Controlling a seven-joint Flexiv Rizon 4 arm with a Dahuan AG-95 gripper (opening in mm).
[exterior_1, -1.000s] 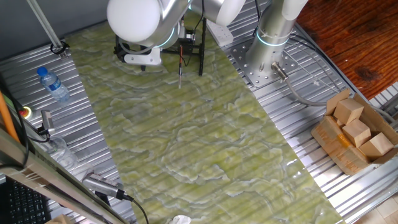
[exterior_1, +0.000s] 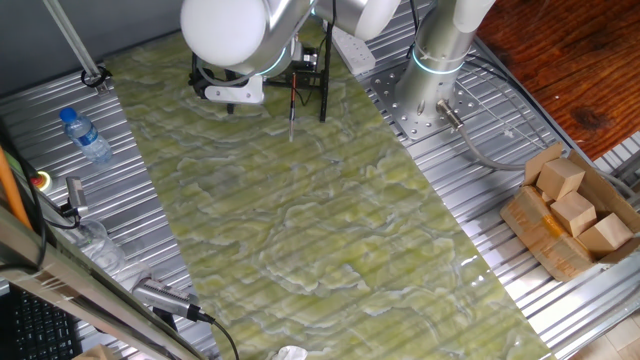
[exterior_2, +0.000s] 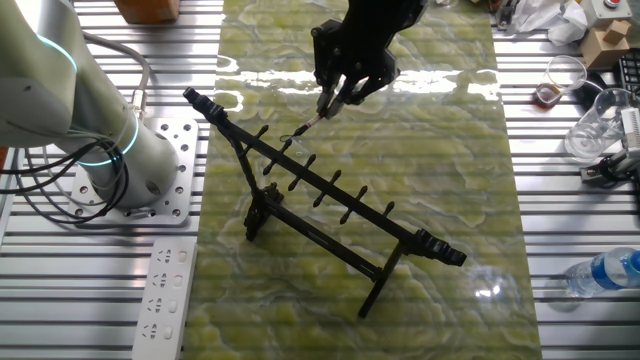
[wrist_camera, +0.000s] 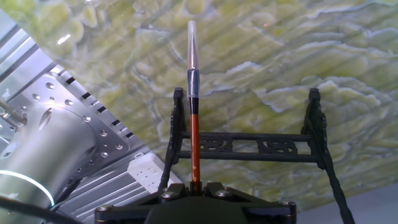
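Note:
A writing brush (wrist_camera: 195, 137) with a brown handle and a clear cap stands out from my gripper, which is shut on it. In exterior view 2 the gripper (exterior_2: 340, 105) is beside the upper bar of a black brush rack (exterior_2: 330, 188). A small loop at the brush's end (exterior_2: 300, 130) lies close to one of the rack's pegs; whether it touches is unclear. From above, in exterior view 1, the capped brush (exterior_1: 292, 112) shows below the arm, and the rack (exterior_1: 326, 75) is partly hidden by it.
A green marbled mat (exterior_1: 300, 220) covers the middle of the table, mostly clear. The arm's base and a white power strip (exterior_2: 165, 300) stand near the rack. At the sides are a water bottle (exterior_1: 86, 136) and a cardboard box (exterior_1: 545, 232) of wooden blocks.
Over the last second the arm and the brush have shifted slightly to the right in exterior view 1. The brush stays in the gripper, and the rack looks unmoved.

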